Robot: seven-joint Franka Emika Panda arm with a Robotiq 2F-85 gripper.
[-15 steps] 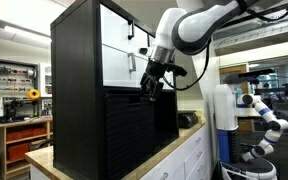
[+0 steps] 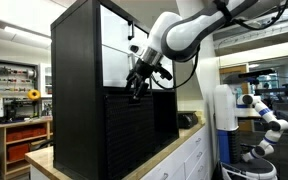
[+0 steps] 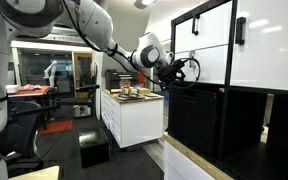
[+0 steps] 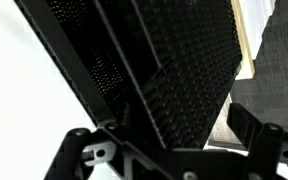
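A tall black cabinet [image 2: 76,95] stands on the counter, with white doors [image 2: 115,48] in its upper part. Below those doors is a black slatted or mesh front [image 2: 127,128], also seen as dark panels [image 3: 192,118] in exterior view 2. My gripper [image 2: 138,87] is at the top of that dark front, just under the white doors. In the wrist view the open gripper's dark fingers [image 4: 246,122] stand well apart, with the black mesh panel [image 4: 179,85] between and beyond them. Nothing is held. Whether a fingertip touches the panel I cannot tell.
Black handles [image 3: 240,30] stick out from the white doors. A wooden-topped counter [image 2: 174,155] with white drawers runs below the cabinet. On it, an open dark compartment [image 2: 165,117] lies right of the mesh front. Free air lies before the cabinet.
Across the last second my arm has moved left and slightly down in exterior view 1, bringing the gripper closer to the dark front's upper edge. The cabinet looks unchanged.
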